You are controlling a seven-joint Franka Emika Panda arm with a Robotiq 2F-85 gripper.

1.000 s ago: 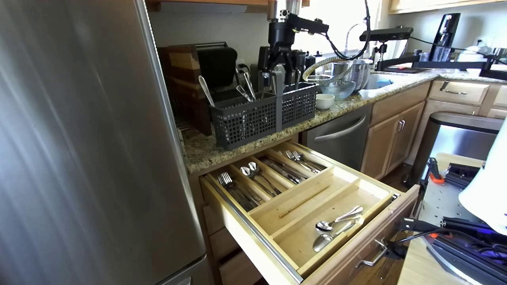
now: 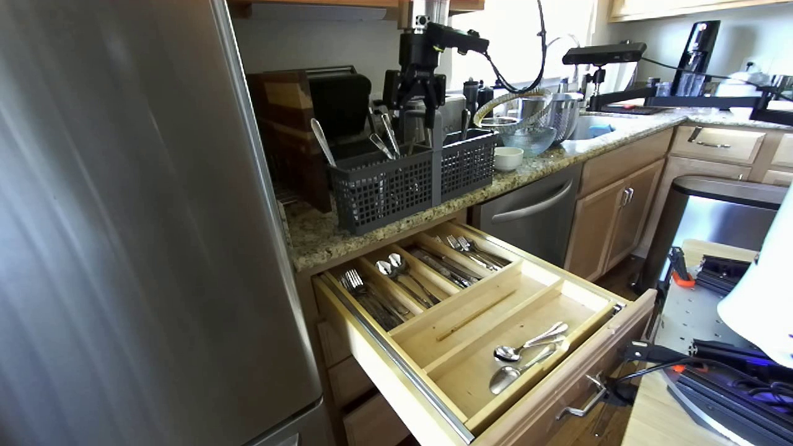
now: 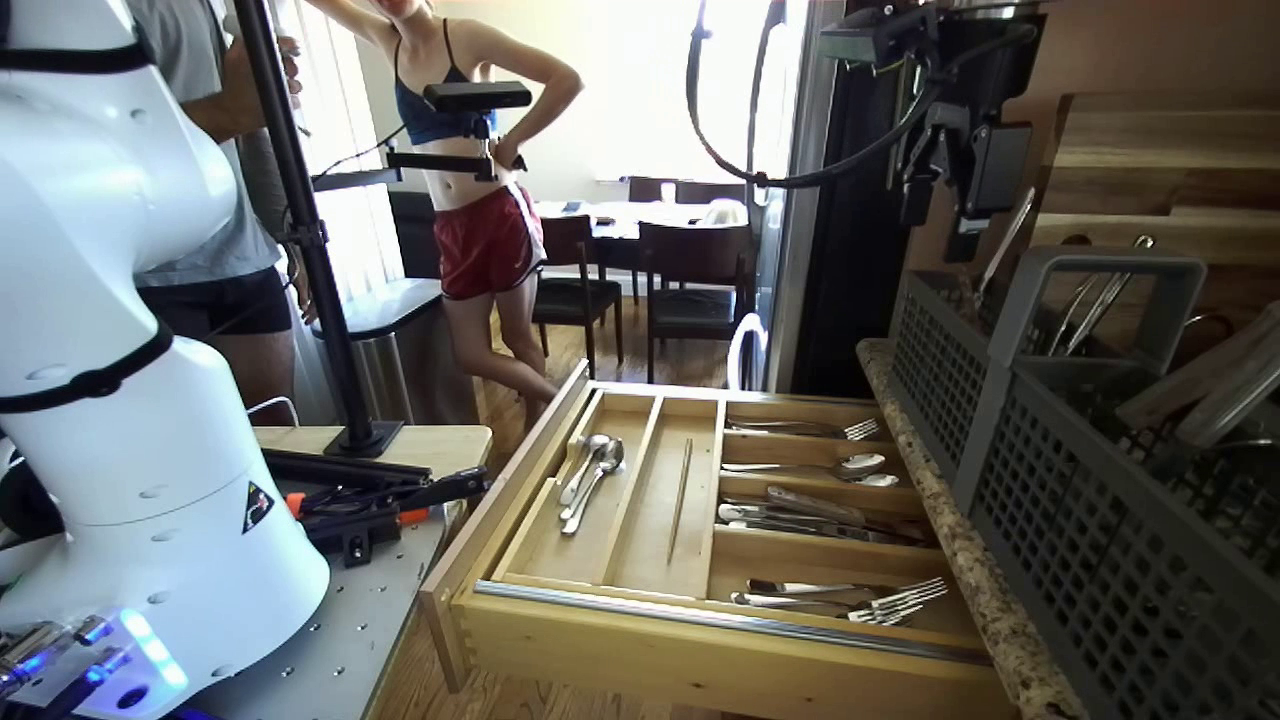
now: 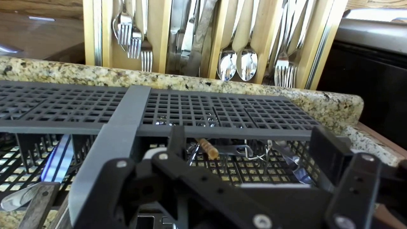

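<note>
My gripper [image 2: 412, 110] hangs open above the left half of the gray cutlery basket [image 2: 383, 192], with nothing between its fingers. In the wrist view the two dark fingers [image 4: 330, 148] stand wide apart over one basket compartment. Below them lie a wooden-tipped stick [image 4: 209, 149], a knife-like piece [image 4: 293, 164] and other metal utensils, partly hidden by the gripper. A metal handle [image 2: 323, 141] leans out at the basket's left end. The open drawer [image 2: 416, 343] holds forks [image 2: 352, 281], spoons [image 2: 397, 261] and knives in separate slots.
The basket's raised handle [image 3: 1089, 262] stands beside the gripper. Wooden boards [image 3: 1122, 156] are behind the basket. A white bowl [image 2: 508, 158] sits by its right end. Two larger spoons [image 2: 506, 378] lie in the drawer's front compartment. People stand beyond the drawer.
My gripper has shifted left in exterior view 1, from near the basket's central handle to over its left half. The basket and drawer look unchanged.
</note>
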